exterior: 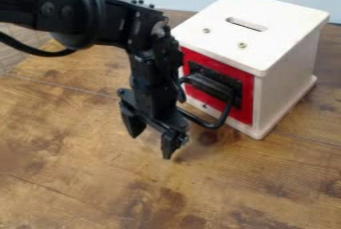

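Note:
A black arm reaches in from the upper left, its gripper (pixel 150 131) pointing down just above the wooden floor, fingers parted with nothing visible between them. Right of it stands a white wooden box (pixel 286 79) with a slot on top and a red front panel (pixel 242 118). A black fitting (pixel 213 82) is on that panel, with a dark bar or cable looping down behind the gripper; what it connects to is hard to tell.
The wooden surface (pixel 80 173) is clear in front and to the left. A pale wall runs along the back.

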